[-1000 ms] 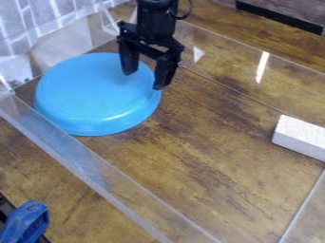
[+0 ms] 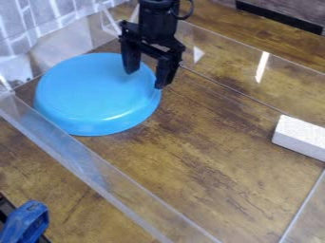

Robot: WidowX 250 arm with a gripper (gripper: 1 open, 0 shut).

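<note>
A large blue round lid-like object [image 2: 91, 93] lies on the wooden tray floor at the left. The black gripper [image 2: 144, 59] hangs at its back right edge, fingers angled down over and beside the rim. Whether the fingers hold the rim or are parted around it is unclear.
A white block [image 2: 301, 135] sits at the right. A blue object [image 2: 21, 224] lies outside the clear wall at the lower left. The middle and lower right of the wooden floor [image 2: 203, 161] are bare. Clear walls border the area.
</note>
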